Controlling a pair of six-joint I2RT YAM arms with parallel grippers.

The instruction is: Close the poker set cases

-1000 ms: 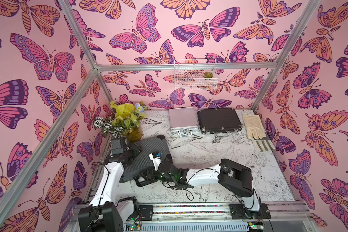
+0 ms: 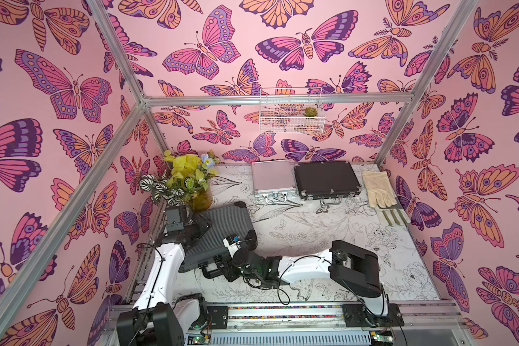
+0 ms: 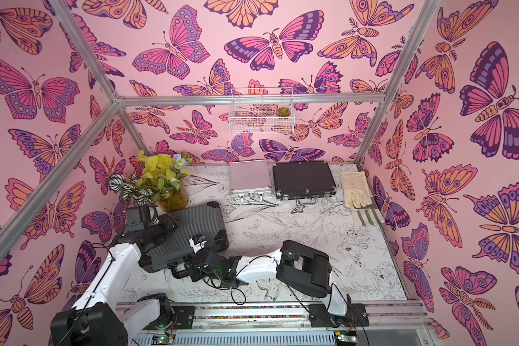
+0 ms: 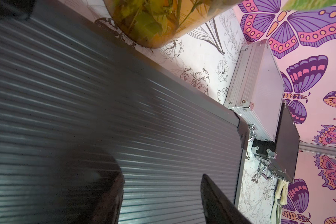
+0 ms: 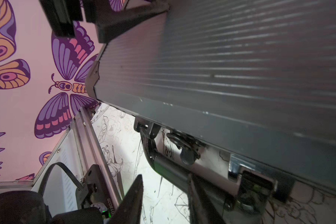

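A grey ribbed case (image 2: 216, 230) lies closed-lid up at the front left, its handle (image 5: 171, 175) and latches (image 5: 250, 190) on the near side. My left gripper is over the lid, fingers apart with nothing seen between them. Low at that near edge, my right gripper holds its fingertips apart, facing the handle and latches, without visibly holding them. A pink silver-edged case (image 2: 272, 178) and a black case (image 2: 327, 180) lie at the back, lids down.
A vase with yellow flowers (image 2: 184, 178) stands just behind the grey case. Gloves (image 2: 380, 190) lie at the back right. The table's centre and right (image 2: 328, 225) are otherwise clear.
My right arm and gripper have shifted slightly toward the front and right of the grey case. The left arm and all cases look unchanged.
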